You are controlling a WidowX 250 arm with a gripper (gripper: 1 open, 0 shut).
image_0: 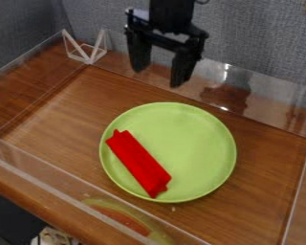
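My black gripper point(161, 59) hangs at the top centre over the back of the wooden table point(54, 115), with two dark fingers pointing down and apart, nothing visible between them. In front of it, on the table, a green plate point(194, 158) holds a red elongated block point(138, 163), lying diagonally on its left half.
A white wire frame point(84, 48) stands at the back left. A clear low rim runs along the table's back and front edges, with a grey wall behind. A yellow-green curved piece point(118, 212) shows at the front. The table's left and right parts are clear.
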